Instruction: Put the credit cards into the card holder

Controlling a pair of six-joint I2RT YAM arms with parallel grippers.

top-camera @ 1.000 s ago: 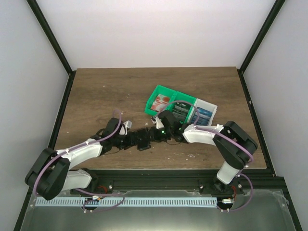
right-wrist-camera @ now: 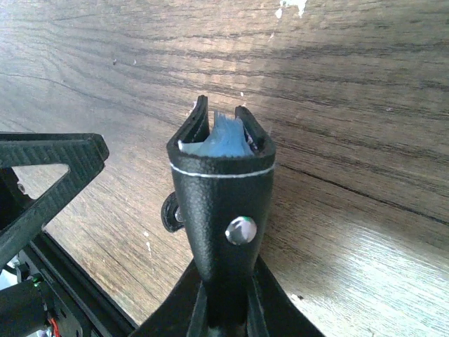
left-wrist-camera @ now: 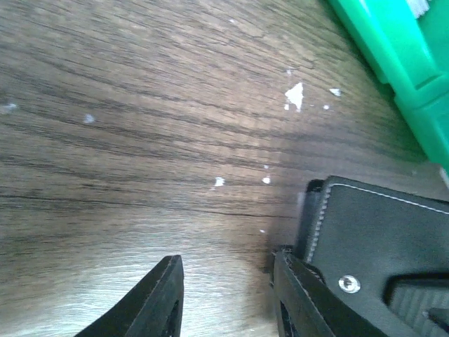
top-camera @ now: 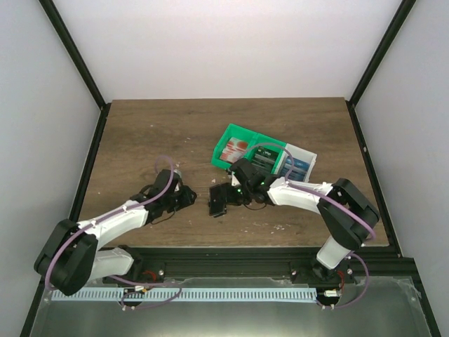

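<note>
The black card holder is held just left of the table's middle by my right gripper, which is shut on it. Seen from the right wrist, the holder has its mouth parted, and something blue shows inside; I cannot tell whether it is a card or lining. Left of the holder stands my left gripper, apart from it. In its own wrist view, the left gripper has a gap between its fingers with only bare wood showing there. Cards lie in the bins: reddish, dark green and blue.
A green bin with two compartments and a white bin stand behind my right arm. Bare wood covers the table's left and back parts. The front frame edge runs close to both arms.
My left gripper was at the holder's left side and has since drawn away to the left, leaving a gap. The holder has shifted slightly right with my right gripper.
</note>
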